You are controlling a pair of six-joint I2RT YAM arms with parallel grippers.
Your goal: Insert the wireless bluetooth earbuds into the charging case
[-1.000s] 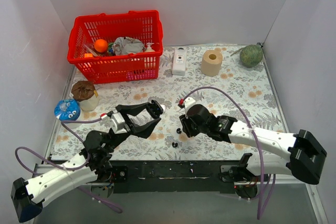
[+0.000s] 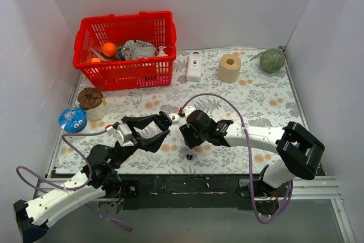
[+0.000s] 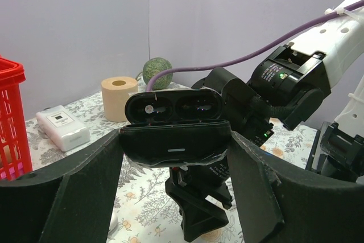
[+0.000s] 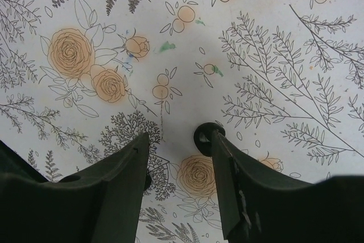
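The black charging case point(image 3: 176, 143) stands open between the fingers of my left gripper, which is shut on it above the table. Two rounded hollows show in its upper part. In the top view the case point(image 2: 164, 120) is at the left gripper's tips. My right gripper points down at the table, open, with nothing held. One black earbud point(image 4: 206, 138) lies by its right fingertip, partly covered by that finger. A second dark piece point(image 4: 148, 181) peeks from behind the left finger. In the top view, small dark pieces point(image 2: 189, 156) lie in front of the right gripper point(image 2: 189, 140).
A red basket point(image 2: 125, 75) fills the back left. Behind the arms are a white box point(image 2: 194, 68), a paper roll point(image 2: 229, 68) and a green ball point(image 2: 272, 60). A small white item point(image 2: 174, 118) lies near the case. The right half of the table is mostly clear.
The right gripper has moved left and now covers the dark piece seen on the table earlier. The left gripper with the case has shifted slightly left.
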